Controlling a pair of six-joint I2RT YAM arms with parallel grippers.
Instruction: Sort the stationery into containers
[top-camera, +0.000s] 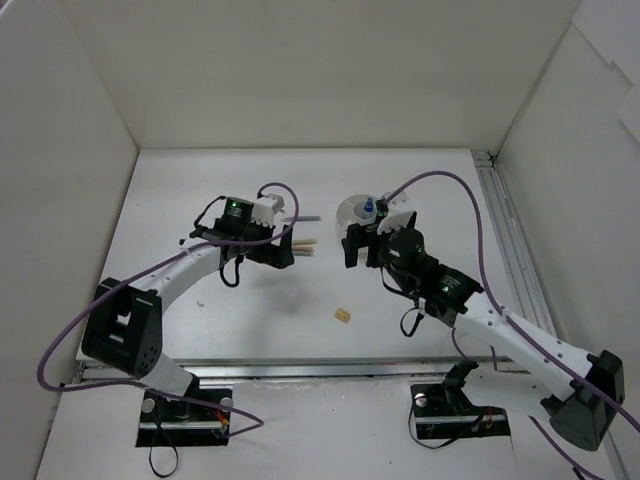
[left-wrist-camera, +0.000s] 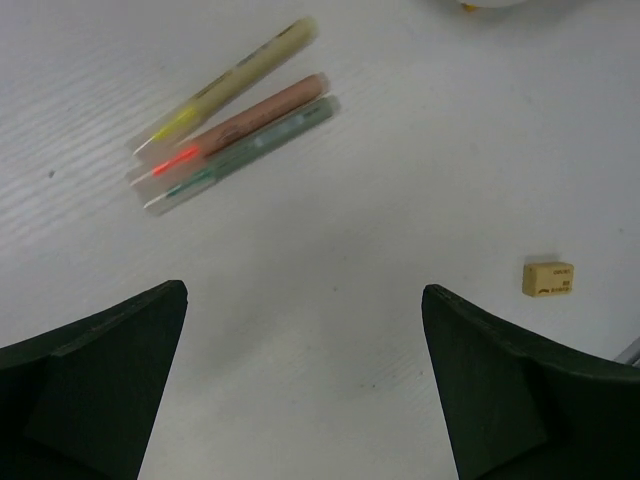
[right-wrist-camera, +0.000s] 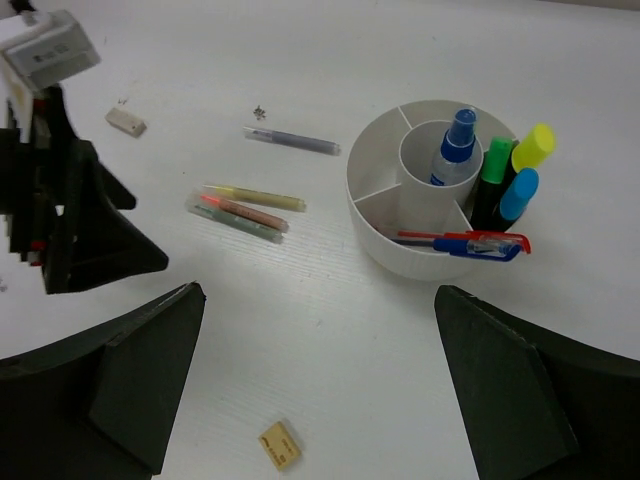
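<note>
Three highlighter-like pens, yellow (left-wrist-camera: 250, 70), red (left-wrist-camera: 260, 115) and green (left-wrist-camera: 275, 136), lie side by side below my open left gripper. A grey pen (right-wrist-camera: 295, 141) lies behind them. A round white organizer (right-wrist-camera: 385, 250) holds a blue-capped bottle (right-wrist-camera: 459, 140), markers (right-wrist-camera: 530, 150) and red and blue pens (right-wrist-camera: 480, 248). A small tan block (right-wrist-camera: 279, 445) lies toward the front; a pale eraser-like piece (right-wrist-camera: 125, 122) lies at the back left. My right gripper is open, near the organizer, nothing between its fingers.
The white table (top-camera: 260, 320) is mostly clear at the front and back. Walls surround it at the back and both sides, with a metal rail (top-camera: 300, 368) along the front edge.
</note>
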